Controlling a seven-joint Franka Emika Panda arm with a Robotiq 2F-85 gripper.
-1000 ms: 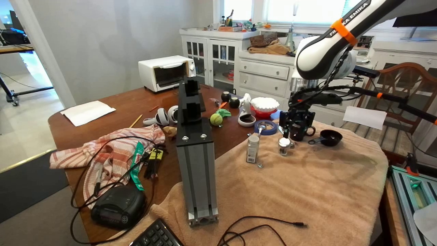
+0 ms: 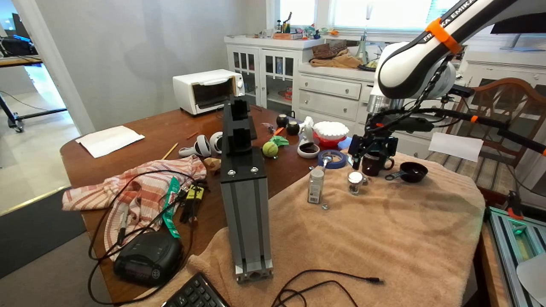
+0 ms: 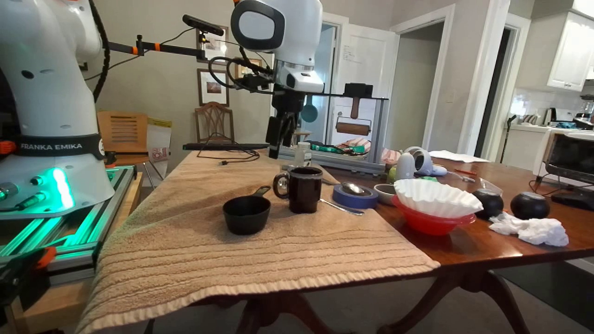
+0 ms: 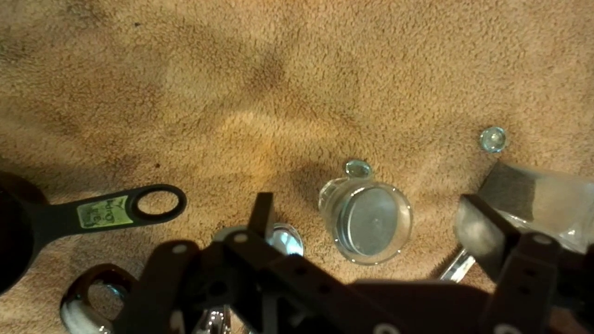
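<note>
My gripper stands open above the towel, nothing held between its fingers. Below its gap, in the wrist view, is a small clear glass jar (image 4: 371, 221) with a grey disc-like top. Exterior view 1 shows the same jar (image 2: 354, 182) upright on the towel, its top white, in front of the gripper (image 2: 373, 153). A dark mug (image 3: 306, 189) stands close by; in exterior view 1 the gripper partly covers it. Beside the mug lies a black measuring cup (image 2: 412, 172) with a handle. A clear labelled bottle (image 2: 315, 186) stands on the jar's other side.
Clear glass beads (image 4: 493, 139) lie near the jar and bottle. Blue tape (image 3: 354, 195), a red bowl (image 3: 434, 222) with white paper filters and a metal frame (image 2: 246, 215) occupy other parts of the table. The towel's front part (image 2: 358, 240) is largely free.
In exterior view 1 the arm and gripper have shifted a little to the right and slightly upward. The jar, bottle, mug and measuring cup have stayed in place.
</note>
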